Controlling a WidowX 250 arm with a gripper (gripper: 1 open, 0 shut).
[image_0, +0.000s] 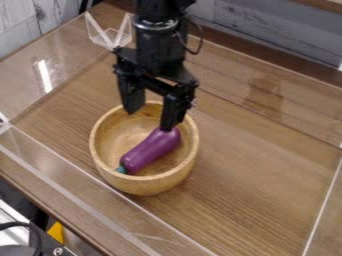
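Note:
A tan bowl (120, 176) holds a purple eggplant-like object (150, 150) with a teal tip, lying diagonally. My black gripper (148, 107) is open above the back of the bowl, its two fingers pointing down on either side, with nothing seen held between them. The arm comes down from the top of the view.
A clear wire-like or plastic stand (110, 30) is at the upper left. The wooden surface (261, 150) is bare to the right of the bowl. A wall or ledge runs along the top right, and a dark cable-like shape is at the lower left.

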